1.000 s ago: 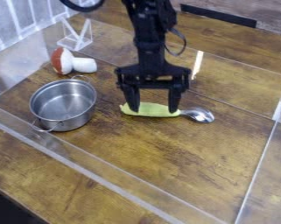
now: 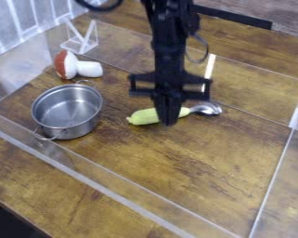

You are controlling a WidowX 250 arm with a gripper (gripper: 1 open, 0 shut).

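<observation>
My gripper (image 2: 166, 104) hangs over the middle of the wooden table, blurred, its fingers pointing down just above a yellow-green handle (image 2: 148, 117) that joins a metal spoon head (image 2: 206, 109). Whether the fingers touch the handle or hold anything cannot be told. A steel pot (image 2: 67, 111) stands to the left.
Behind the pot lie a red-and-white object (image 2: 66, 67) and a white piece (image 2: 89, 69). A white stand (image 2: 81, 39) is at the back left, and a pale stick (image 2: 210, 67) lies behind the spoon. The table's front (image 2: 176, 186) is clear.
The spoon's head has shifted back and slightly left, so the spoon lies at a different angle. My gripper has moved and is blurred now.
</observation>
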